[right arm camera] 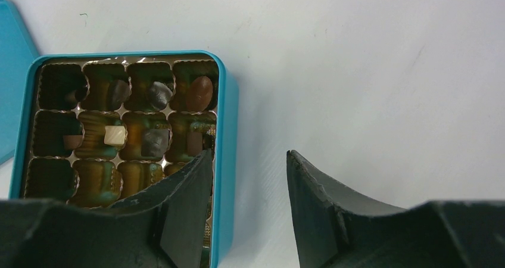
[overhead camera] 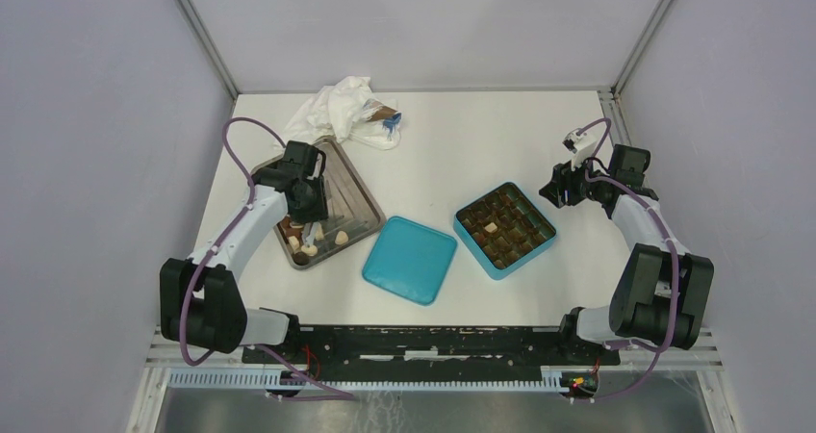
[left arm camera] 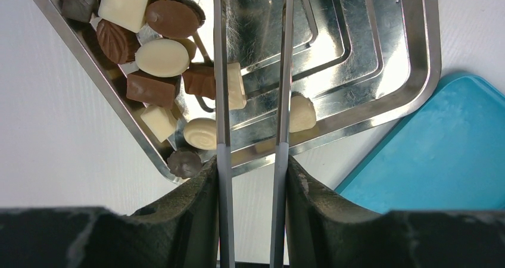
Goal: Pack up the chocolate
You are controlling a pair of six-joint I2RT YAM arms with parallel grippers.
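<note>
Loose chocolates lie in the metal tray [overhead camera: 356,192], among them a brown oval [left arm camera: 172,19], a cream oval [left arm camera: 162,58] and a white square [left arm camera: 124,6]. My left gripper is over the tray, shut on long metal tweezers [left arm camera: 284,71]. The two tweezer arms stand apart with no chocolate clearly between them; their tips are hidden. A blue-rimmed box [overhead camera: 551,243] with a compartment insert holds several pieces, including a brown oval [right arm camera: 199,93] and a cream cube [right arm camera: 115,135]. To its right, my right gripper stays open and empty.
Between tray and box lies a blue lid [overhead camera: 410,260]. A crumpled white bag [overhead camera: 342,114] sits at the back left, touching or close to the tray's far edge. The back middle of the white table is clear.
</note>
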